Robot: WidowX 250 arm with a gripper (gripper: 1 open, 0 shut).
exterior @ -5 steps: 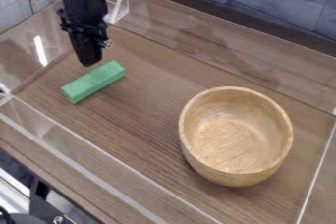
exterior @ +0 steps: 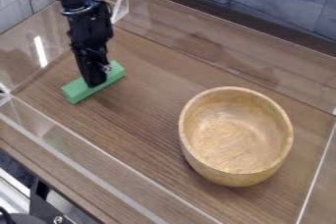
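Note:
A green rectangular block (exterior: 82, 88) lies flat on the wooden table at the left, angled from lower left to upper right. My black gripper (exterior: 94, 77) has its fingertips down at the upper part of the block. The fingers look close together; whether anything is between them is hard to tell.
A large round wooden bowl (exterior: 235, 136) sits at the right front of the table (exterior: 184, 41). The back right and middle of the table are clear. Clear plastic edging runs along the left side.
My gripper has moved down from above and behind the green block to its upper part. The block and bowl look unmoved.

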